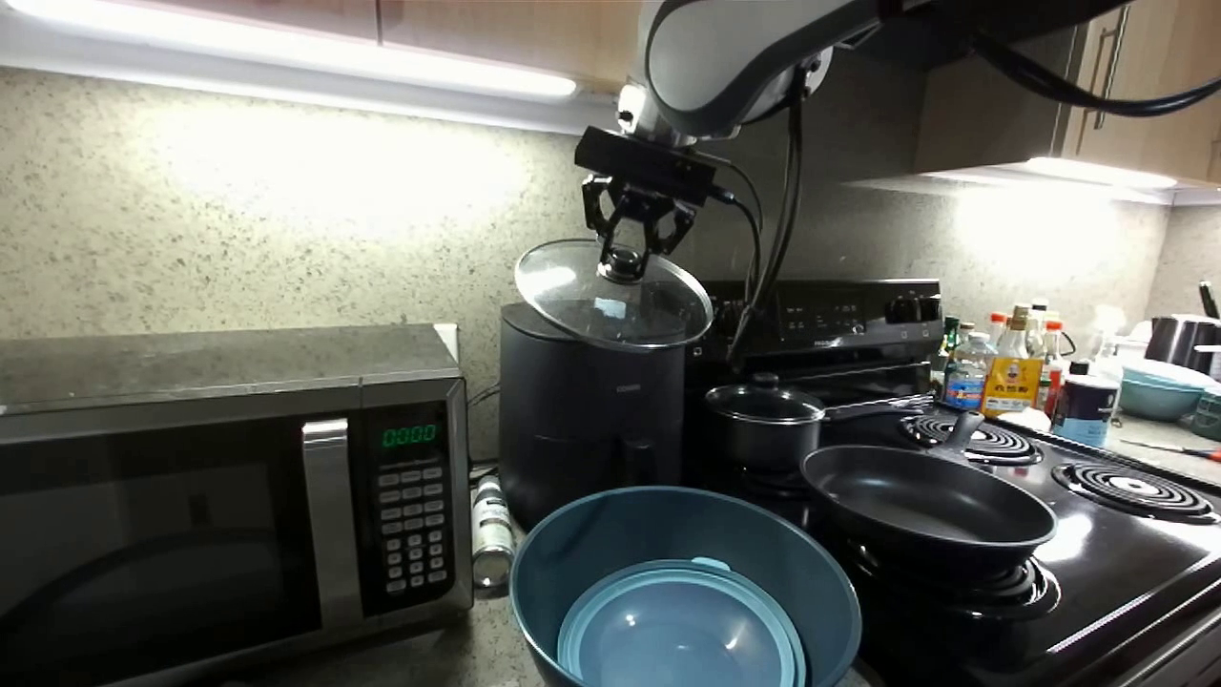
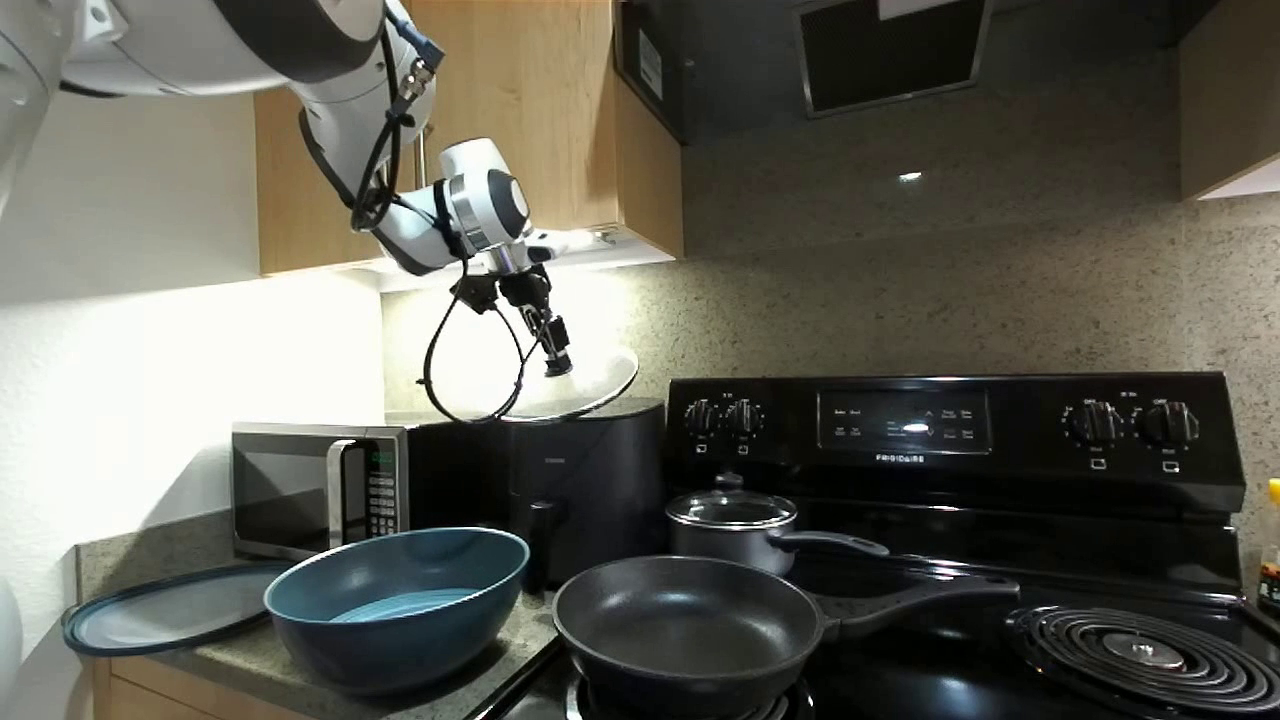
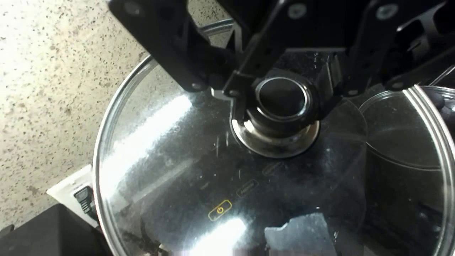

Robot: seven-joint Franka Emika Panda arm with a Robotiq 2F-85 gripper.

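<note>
A round glass lid (image 1: pixel 572 303) with a metal rim hangs tilted at the top of the black air fryer (image 1: pixel 589 424). My gripper (image 1: pixel 624 261) is shut on the lid's black knob (image 3: pixel 282 99), one finger on either side of it in the wrist view. Through the glass (image 3: pixel 170 170) the fryer's top and its power symbol show. Whether the lid touches the fryer cannot be told. In the second exterior view the lid (image 2: pixel 606 384) appears pale against the lit wall, just above the fryer.
A microwave (image 1: pixel 172 366) stands left of the fryer, and a big blue bowl (image 1: pixel 538 572) in front. On the stove are a lidded saucepan (image 1: pixel 750 441) and a frying pan (image 1: pixel 916 492). The cabinet (image 2: pixel 528 108) and its lit underside are close to the arm.
</note>
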